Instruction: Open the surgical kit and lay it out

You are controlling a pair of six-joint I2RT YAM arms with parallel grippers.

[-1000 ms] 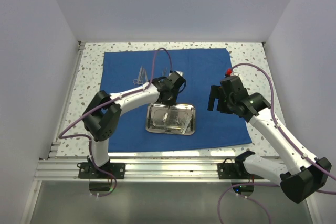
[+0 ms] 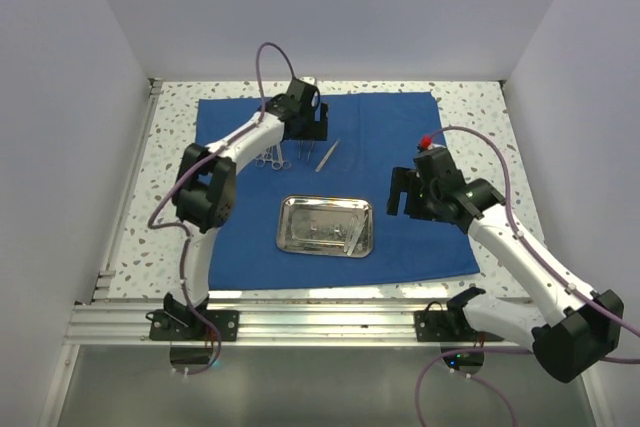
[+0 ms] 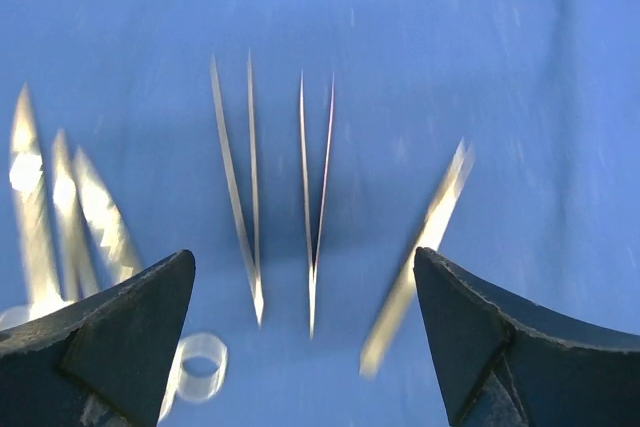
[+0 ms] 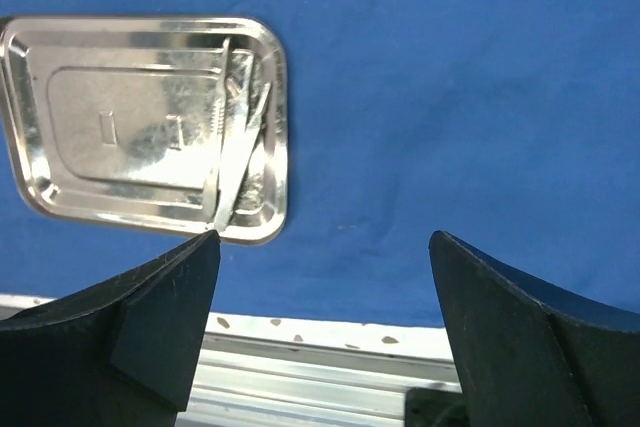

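My left gripper is open above the blue cloth, nothing between its fingers. Under it in the left wrist view lie two slim tweezers (image 3: 254, 217) side by side, a slanted scalpel-like handle (image 3: 418, 257) to their right, and ring-handled instruments (image 3: 35, 212) to their left. The metal tray (image 2: 287, 237) rests on the cloth, near its front; slim instruments (image 4: 235, 152) lie at its right end. To the tray's right hovers my right gripper, open and empty.
The blue cloth (image 2: 400, 127) covers most of the speckled table (image 2: 150, 217). Its back right and the area right of the tray are bare. A metal rail (image 2: 330, 317) runs along the front edge.
The left arm carried a slim light instrument from the tray to the back of the cloth. It now lies slanted there, released, with the gripper to its left. The right gripper shifted slightly left.
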